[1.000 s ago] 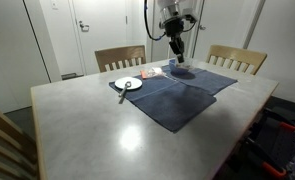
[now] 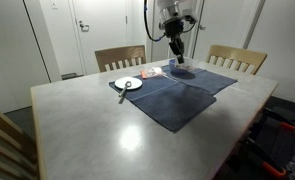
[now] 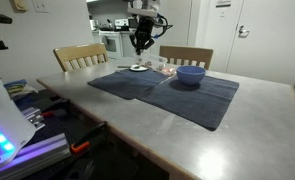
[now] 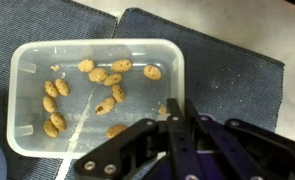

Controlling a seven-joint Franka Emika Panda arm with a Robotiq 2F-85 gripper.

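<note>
A clear plastic tub (image 4: 97, 100) holding several brown, nut-like pieces (image 4: 118, 93) fills the left half of the wrist view. My gripper comes down at its right-hand wall and appears shut on that rim; dark fingers hide the exact contact. From the second exterior view, the tub (image 3: 152, 63) shows faintly beneath my gripper (image 3: 140, 51), near the blue bowl. Whether it rests on the table or hangs just above cannot be told. In the first exterior view my gripper (image 2: 178, 57) is at the far side of the table.
A blue bowl (image 3: 190, 75) stands close to the tub. Dark cloths (image 2: 172, 103) cover part of the white table (image 2: 77, 120). A white plate (image 2: 133, 84) with a silver utensil (image 2: 124, 91) lies on the left. The table's near left is bare.
</note>
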